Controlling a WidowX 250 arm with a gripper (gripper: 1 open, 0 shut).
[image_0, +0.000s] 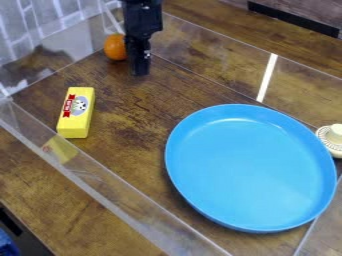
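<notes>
My black gripper (140, 62) hangs at the top of the view, shut, with nothing visible between its fingers. Just left of it, partly behind it, an orange round object (115, 47) rests near the back left. A yellow box (76, 113) with a red label lies on the dark wooden table at the left. A large blue plate (250, 167) fills the lower right.
A white round woven object (333, 140) sits at the right edge. Clear plastic strips border the table (147, 120) at left and front. The middle of the table between box and plate is bare.
</notes>
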